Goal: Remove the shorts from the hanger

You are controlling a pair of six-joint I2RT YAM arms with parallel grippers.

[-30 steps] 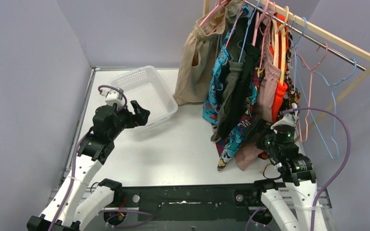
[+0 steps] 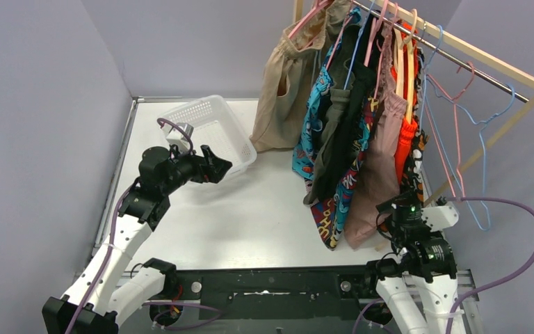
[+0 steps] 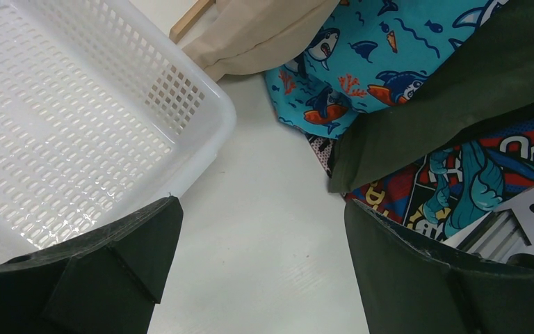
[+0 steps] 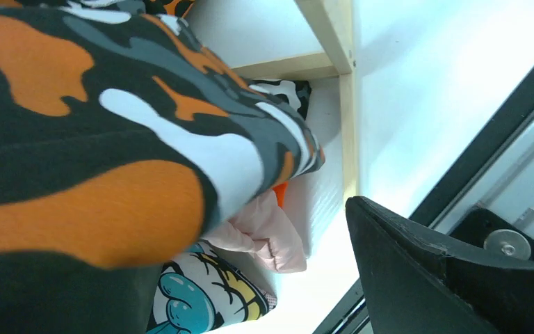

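Several pairs of shorts hang on the rack at the upper right: beige [image 2: 285,76], teal shark-print [image 2: 313,115], dark green [image 2: 332,139], pink [image 2: 379,163] and orange [image 2: 406,149], among others. The orange-and-black camouflage shorts [image 4: 201,146] fill the left of the right wrist view, close to my right gripper and covering part of its left finger. That gripper stands open low at the front of the clothes. My left gripper [image 2: 217,167] is open and empty beside the white basket, left of the hanging shorts.
A white basket [image 2: 252,154] stands on the table at back left. Empty pink [image 2: 457,139] and blue [image 2: 485,146] hangers dangle at the rail's right end. The wooden rack post [image 4: 348,132] rises near my right gripper. Middle table is clear.
My right gripper has drawn back toward the front right, and the hanging shorts and empty hangers near it have swayed. The left arm shifted slightly right.
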